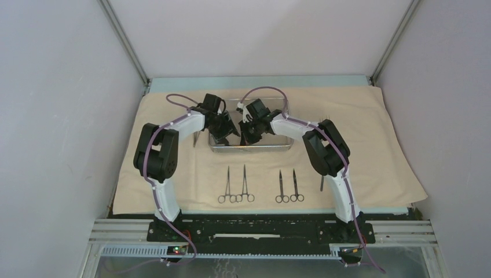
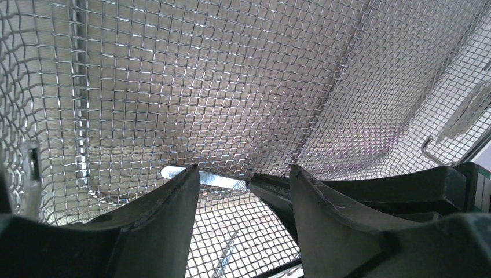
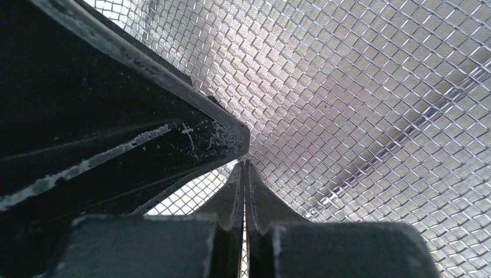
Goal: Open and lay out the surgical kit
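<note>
The wire-mesh tray (image 1: 278,147) stands at the back of the cloth, and both grippers reach into it. In the left wrist view, a slim silver instrument (image 2: 223,180) lies across the gap of my open left gripper, partly behind one finger. My right gripper is shut; its dark fingertips (image 2: 263,182) touch or cover the instrument's ridged end. Whether they pinch it, I cannot tell. A black left finger (image 3: 191,133) stands right beside the right tips. Hemostats (image 1: 244,185) and scissors (image 1: 281,188) are laid out in front of the tray.
Another silver piece (image 2: 224,258) shows low in the left wrist view. Slender instruments lie left of the tray (image 1: 195,138), and a thin one (image 1: 322,184) lies near the right arm. Cloth on the far right (image 1: 376,156) is bare. The two arms are very close together.
</note>
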